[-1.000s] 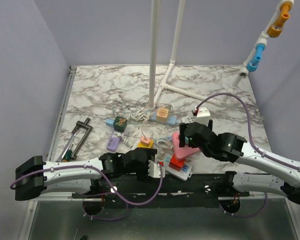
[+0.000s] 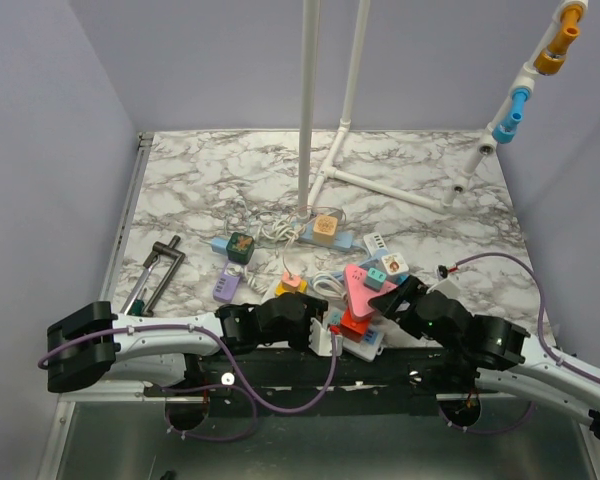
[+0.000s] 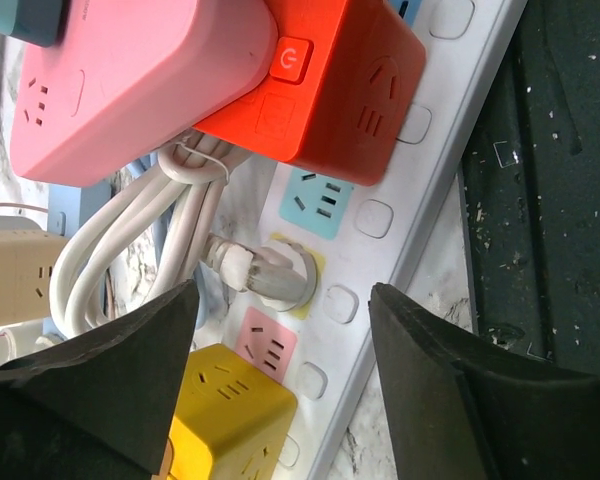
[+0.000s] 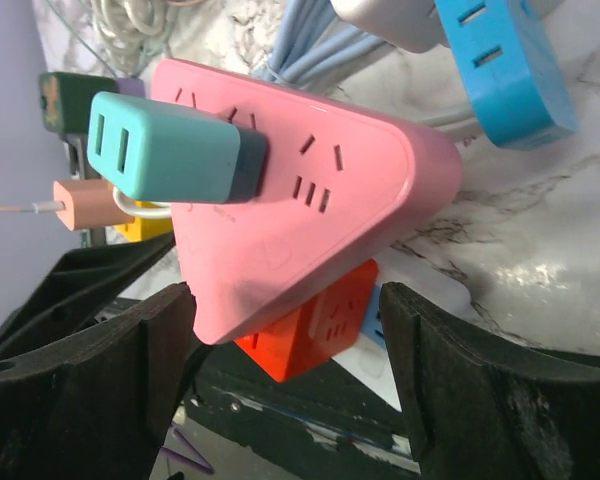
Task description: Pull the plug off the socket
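A white plug [image 3: 278, 275] sits in the yellow socket of a white power strip [image 3: 400, 230]. My left gripper is open over it, fingers either side below the plug, nothing held. A pink adapter block [image 4: 300, 190] with a teal cube [image 4: 170, 150] on it rests against a red adapter [image 3: 350, 110]. My right gripper hangs open just in front of the pink block, nothing between its fingers.
A yellow block [image 3: 230, 410] stands beside the plug; looped cables [image 3: 130, 240] lie behind it. Several blocks, a blue adapter [image 4: 505, 70] and white pipes [image 2: 380, 190] fill the back. The right tabletop is fairly clear.
The right arm has swung down and toward the front right of the pink block. The left arm has shifted slightly right toward the power strip.
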